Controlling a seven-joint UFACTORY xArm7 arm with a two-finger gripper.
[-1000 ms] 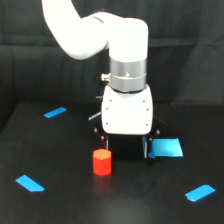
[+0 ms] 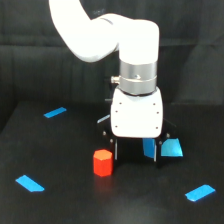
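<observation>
The red block (image 2: 103, 163), with a hexagonal outline, stands on the dark table left of my gripper (image 2: 136, 159). Two dark fingers hang well apart below the white hand, so the gripper looks open. No object is visibly held between them. A blue thing (image 2: 172, 148) lies behind and to the right of the hand. The right finger crosses in front of it and hides part of it, so its full shape does not show.
Blue tape strips mark the table at the back left (image 2: 55, 112), front left (image 2: 30, 184) and front right (image 2: 200, 192). The front middle of the dark table is clear. A dark curtain hangs behind.
The arm has shifted a little to the right and slightly lower in view, away from the red block and further across the blue thing. The red block stays about where it was.
</observation>
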